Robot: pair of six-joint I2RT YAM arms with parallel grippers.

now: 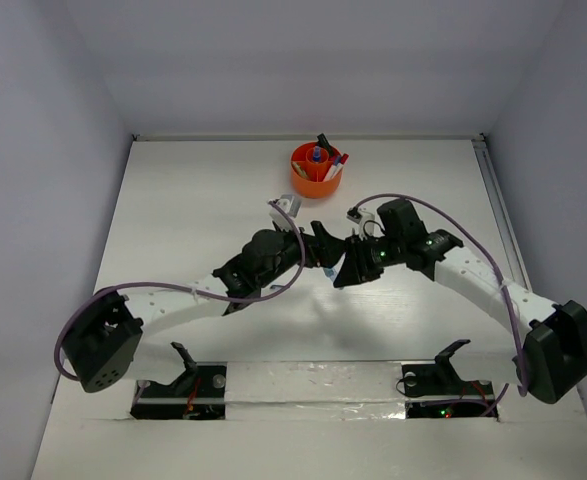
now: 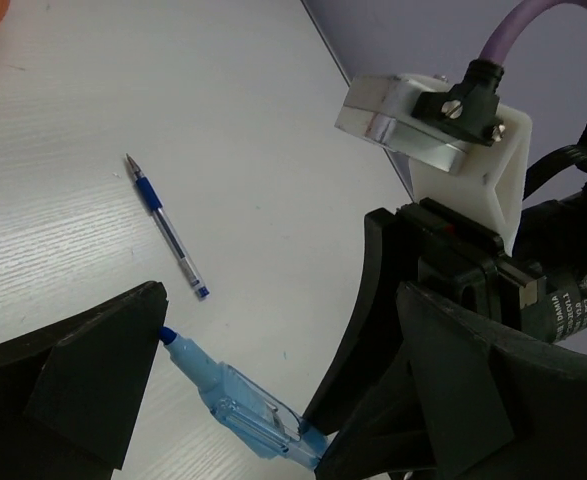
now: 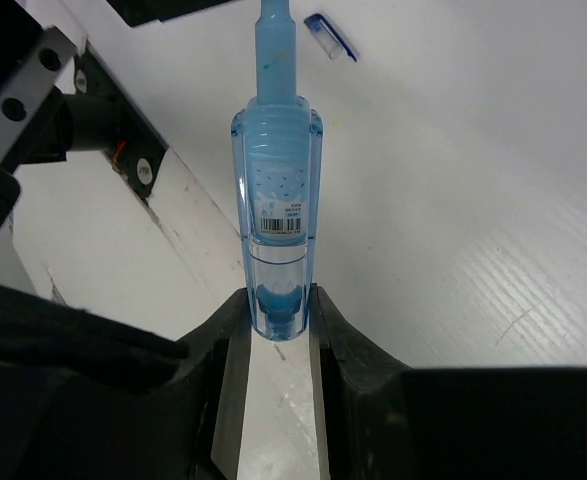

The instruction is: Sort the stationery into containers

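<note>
My right gripper is shut on a light-blue marker [image 3: 278, 190], held near its clear lower end and upright in the right wrist view. In the left wrist view the same marker [image 2: 241, 400] lies slanted between the fingers of my open left gripper, its dark tip by the left finger. The two grippers meet above the middle of the table in the top view. A blue pen [image 2: 171, 228] lies on the table, and a small blue-and-clear piece [image 3: 328, 36] also lies there.
An orange container [image 1: 315, 185] with an inner cup and several markers and pens stands at the back middle. The table [image 1: 188, 180] is clear at the back left and back right. Walls enclose the sides and back.
</note>
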